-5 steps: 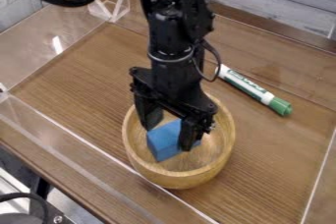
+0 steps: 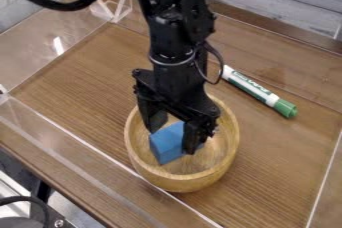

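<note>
My black gripper (image 2: pixel 175 122) hangs over a round wooden bowl (image 2: pixel 187 180), its fingers open above and around a blue block (image 2: pixel 168 146) lying inside. The fingers partly hide the block, so whether they touch it is unclear.
A green and white marker (image 2: pixel 261 91) lies on the wooden table (image 2: pixel 80 82) to the right, behind the bowl. The left part of the table is clear. Cables show at the lower left, and a white plank wall stands at the back.
</note>
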